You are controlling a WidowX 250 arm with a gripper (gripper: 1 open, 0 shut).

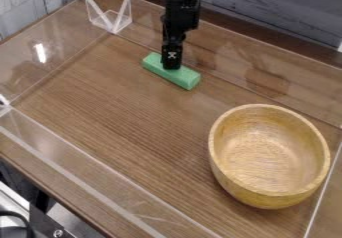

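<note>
A green block [178, 74] lies on the wooden table at the upper middle, turned diagonally. My black gripper [171, 58] reaches down from the top of the view to the block's middle. The fingertips are small and dark here, so whether they touch or straddle the block is hard to tell.
A yellow bowl [269, 187] sits at the lower right. A clear plastic piece [111, 14] stands at the upper left. The middle and lower left of the wooden table [107, 132] are bare. Dark cables show at the lower left corner.
</note>
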